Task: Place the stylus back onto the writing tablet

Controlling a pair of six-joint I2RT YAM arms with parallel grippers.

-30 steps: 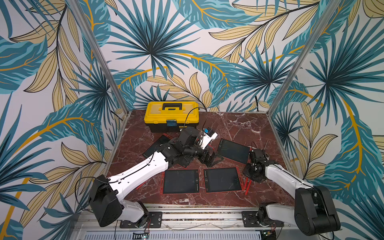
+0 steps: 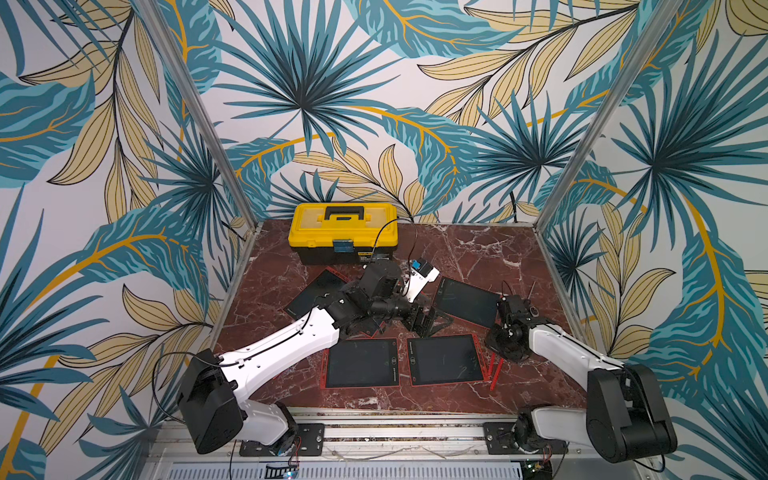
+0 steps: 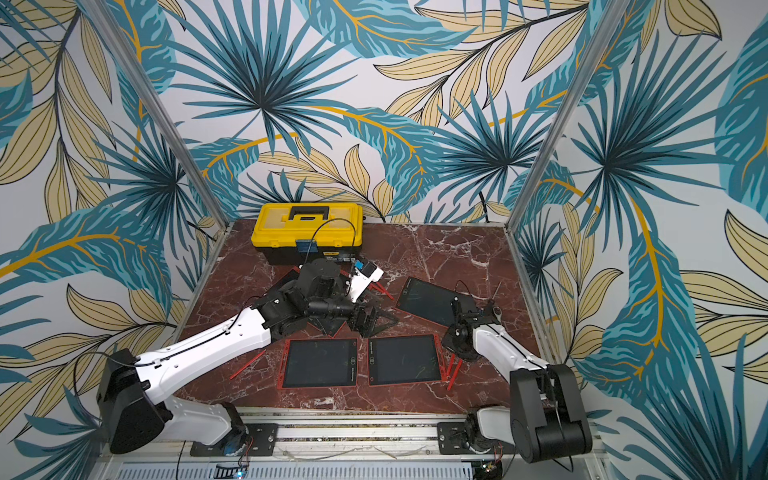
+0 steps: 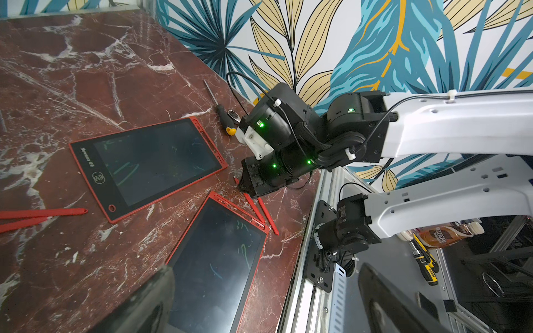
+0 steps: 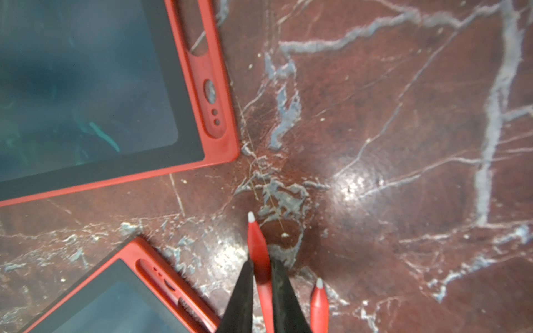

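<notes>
Two red styluses with pale tips lie near the right front tablet (image 2: 445, 360). In the right wrist view, one stylus (image 5: 257, 244) runs between the close-set black fingers of my right gripper; whether they press on it is unclear. The second stylus (image 5: 319, 305) lies just to the right, outside the fingers. Two tablet corners with empty-looking red side slots show at left there. My left gripper (image 2: 432, 324) hovers over the middle of the table, its fingers (image 4: 138, 305) wide apart and empty.
Another tablet (image 2: 360, 362) lies front left, one more (image 2: 467, 302) behind, others partly under my left arm. The yellow toolbox (image 2: 344, 228) stands at the back left. A screwdriver (image 4: 222, 115) lies beyond my right gripper. Two more red styluses (image 4: 44, 213) lie side by side at left in the left wrist view.
My right gripper has shifted slightly toward the back of the table. The left arm has moved only a little, its gripper slightly to the right. The tablets have stayed put.
</notes>
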